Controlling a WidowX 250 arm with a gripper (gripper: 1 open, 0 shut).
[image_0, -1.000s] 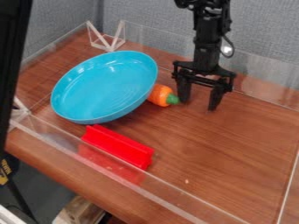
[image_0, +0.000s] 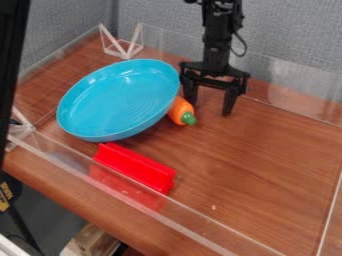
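Note:
The black gripper (image_0: 209, 92) hangs at the back of the wooden table, its two fingers open and pointing down, with nothing visible between them. Just left of it an orange toy carrot (image_0: 182, 112) with a green top lies against the right rim of a blue plate (image_0: 118, 98). A long red block (image_0: 132, 166) lies at the front left, below the plate.
Low clear walls (image_0: 286, 86) edge the table, with white brackets at the left and back left corners. The wooden surface (image_0: 254, 180) is bare across the right and middle front.
The gripper has moved a little to the left and up in the view, toward the back. The red block looks unmoved, and the plate nearly so, but the carrot has turned and shifted slightly left.

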